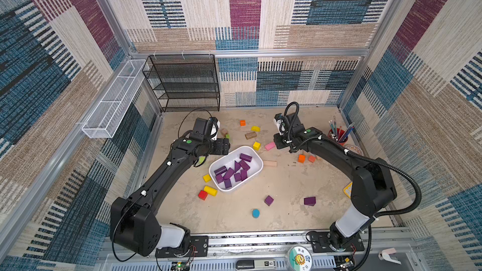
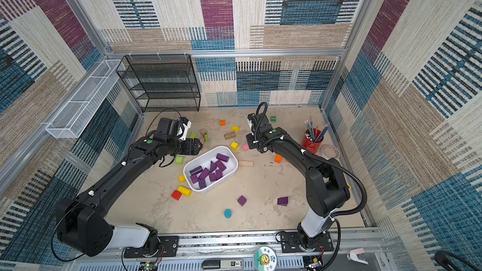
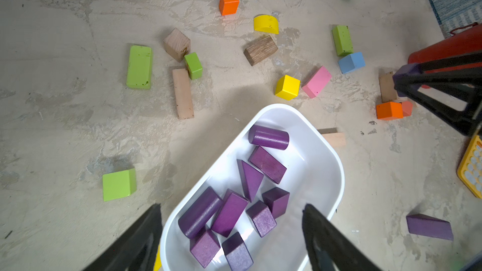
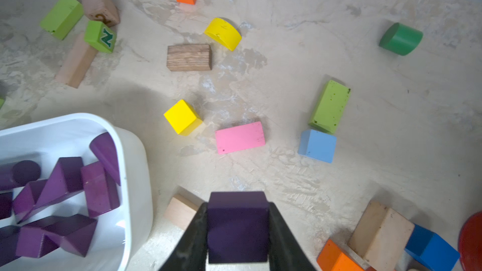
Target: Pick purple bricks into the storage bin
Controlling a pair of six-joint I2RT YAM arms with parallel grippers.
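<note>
My right gripper is shut on a purple brick, raised right of the white bin (image 3: 335, 170) and also seen at the right edge of the left wrist view. My left gripper is open above the bin's left side, with nothing held. Several purple bricks lie in the bin, among them a cylinder (image 3: 268, 137) and a triangle (image 3: 250, 178). Two purple bricks lie loose on the front table: a small one (image 1: 269, 200) and a larger one (image 1: 309, 200) toward the right.
Coloured and wooden blocks are scattered round the bin, such as a pink block (image 4: 240, 137) and a yellow cube (image 4: 182, 116). A red pen cup (image 2: 311, 141) stands at the right. A black wire rack (image 1: 181, 82) is at the back.
</note>
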